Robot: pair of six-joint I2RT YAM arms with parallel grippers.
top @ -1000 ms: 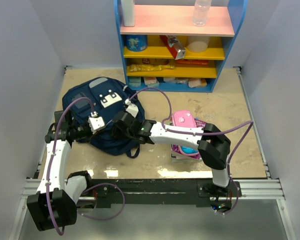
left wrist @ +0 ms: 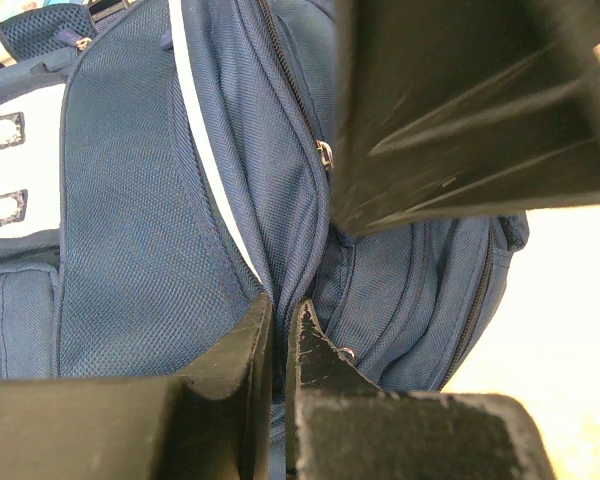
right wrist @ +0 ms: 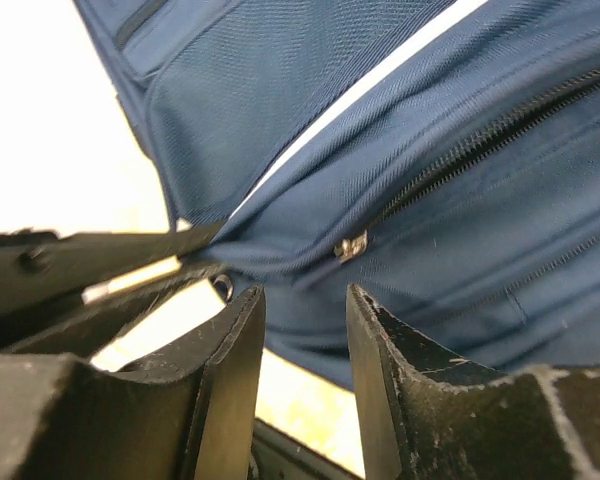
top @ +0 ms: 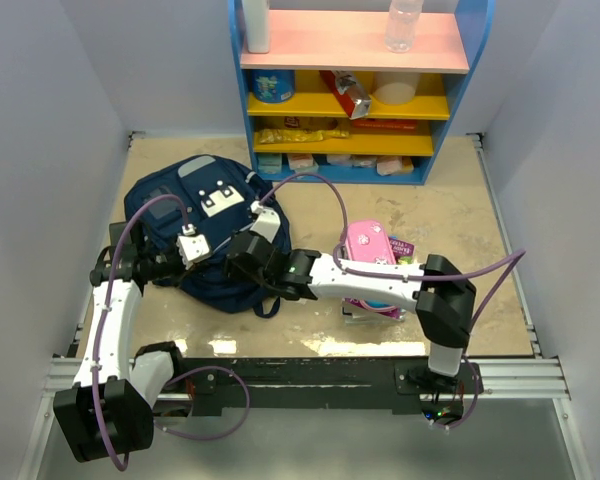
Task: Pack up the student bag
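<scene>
A navy backpack (top: 185,190) lies on the left of the table. My left gripper is shut on a fold of its fabric beside a zipper, as the left wrist view shows. In the right wrist view my right gripper stands open over the bag near a zipper pull (right wrist: 351,246), with the left gripper's dark fingers at the left of that view. In the top view both grippers meet over the bag's right half, where the right arm hides part of it.
A pink case (top: 368,240) with other packed items lies right of centre, partly behind the right arm. A shelf unit (top: 350,40) with bottles and snacks stands at the back. Free table shows at the right and along the front edge.
My right gripper has shifted slightly toward the front over the bag since about a second ago. The left arm looks unmoved.
</scene>
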